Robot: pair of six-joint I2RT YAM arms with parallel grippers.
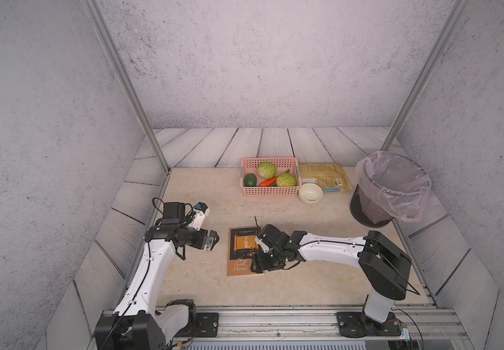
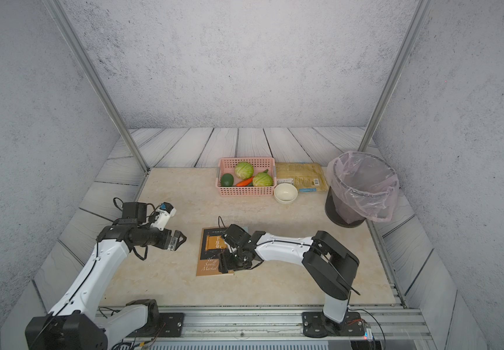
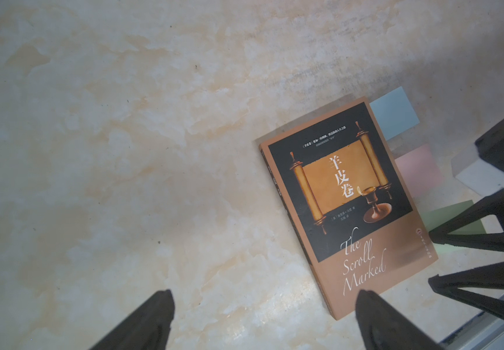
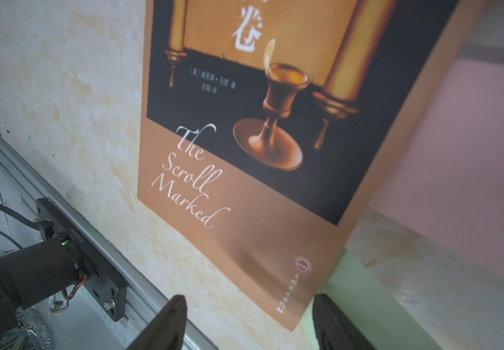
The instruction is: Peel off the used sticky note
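Observation:
The brown-and-black book lies flat on the table. Three sticky notes stick out from its right edge: blue, pink and green. Over the lower right corner of the book is my right gripper, its fingers apart. In the right wrist view, one finger overlaps the start of the green note, while the book's corner shows between the fingers. Whether they touch anything cannot be told. To the left of the book, my left gripper is open above bare table.
At the back stand a pink basket of vegetables, a white bowl and a gold packet. A lined bin stands at the right. Open table lies between the book and the basket.

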